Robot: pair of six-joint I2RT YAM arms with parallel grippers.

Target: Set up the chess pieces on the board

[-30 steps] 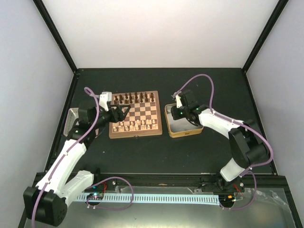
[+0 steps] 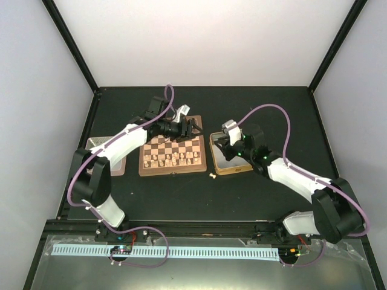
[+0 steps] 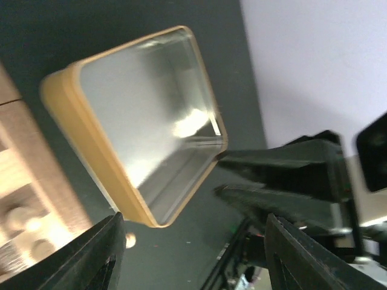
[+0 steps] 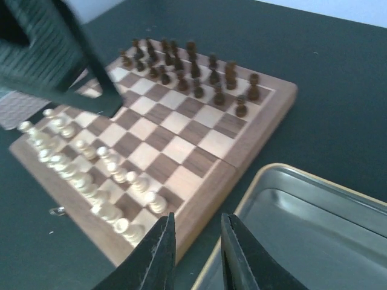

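The wooden chessboard (image 2: 172, 167) carries dark pieces (image 4: 195, 65) along its far side and white pieces (image 4: 110, 209) along its near side. My left gripper (image 2: 194, 130) is above the board's far right part, part open; nothing shows between its fingers. My right gripper (image 2: 221, 145) is over the yellow-rimmed tray (image 2: 237, 170) beside the board; whether its fingers are parted is hard to tell. A small pale piece (image 2: 213, 176) lies on the table between board and tray, near their front.
A pale container (image 2: 117, 170) sits left of the board, partly under the left arm. The dark tabletop is free behind and in front of the board.
The left gripper has moved right and up across the board toward the tray. The right arm has shifted slightly right and toward the front.
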